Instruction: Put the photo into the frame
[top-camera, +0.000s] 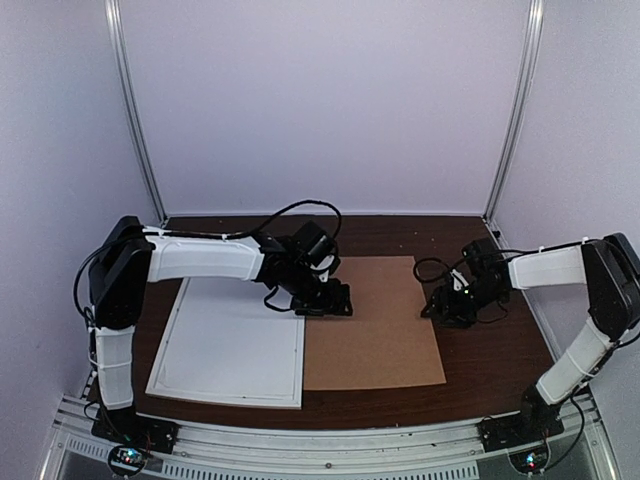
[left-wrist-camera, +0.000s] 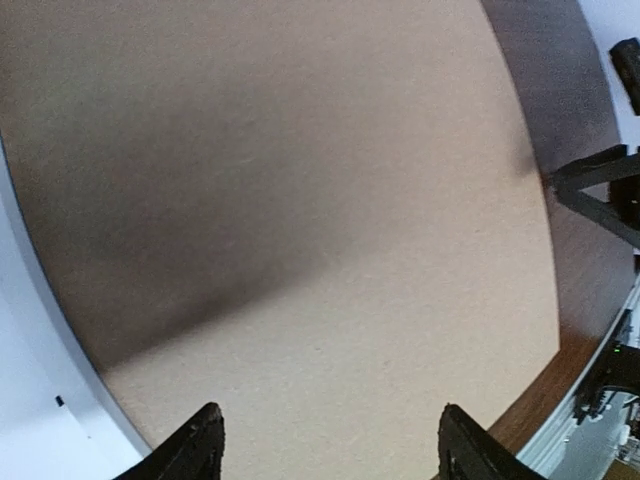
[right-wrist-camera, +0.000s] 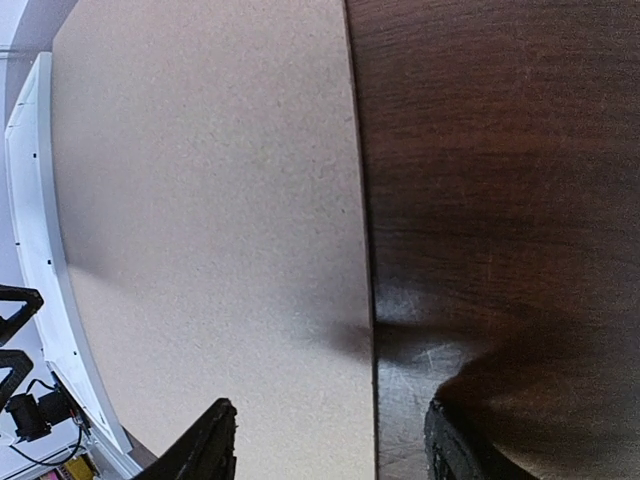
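The white frame (top-camera: 225, 350) lies at the left of the table, its right edge against a brown board (top-camera: 375, 355), also seen in the left wrist view (left-wrist-camera: 350, 290). No separate photo can be told apart. My left gripper (top-camera: 335, 305) is over the board near that shared edge, its fingers apart, with nothing visible between them. My right gripper (top-camera: 433, 315) is at the board's right edge, fingers apart either side of that edge in the right wrist view (right-wrist-camera: 330, 440).
Dark wooden table (top-camera: 480, 370) shows around both pieces, free at the back and front right. Pale walls enclose the back and sides; a metal rail (top-camera: 330, 440) runs along the front.
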